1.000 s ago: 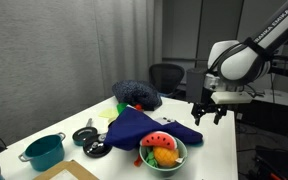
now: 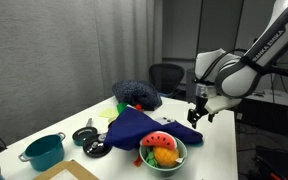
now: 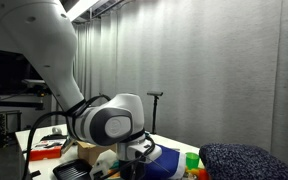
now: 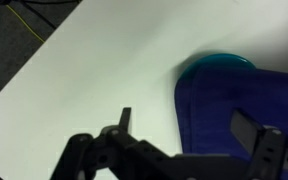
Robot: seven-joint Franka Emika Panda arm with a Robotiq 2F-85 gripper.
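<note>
My gripper [image 2: 202, 117] stands open at the right side of the table, above the end of a dark blue cloth [image 2: 136, 128]. Nothing is between its fingers. Seen from the wrist view, the cloth [image 4: 220, 115] lies below the right finger [image 4: 246, 130], while bare white table shows below the left finger [image 4: 125, 119]. A teal rim [image 4: 216, 62] peeks out from under the cloth's edge; what it belongs to is mostly hidden. In exterior view 2 the arm hides part of the cloth.
A green bowl [image 2: 178, 163] with a watermelon slice [image 2: 160, 140] and other toy food stands at the front. Left of it are a teal pot [image 2: 46, 152] and a brown board [image 2: 64, 173]. A dark cushion [image 2: 136, 93] lies behind. The table's right end is clear.
My gripper has moved slightly to the left and turned a little, now over the end of the cloth. The cloth and bowl have not moved.
</note>
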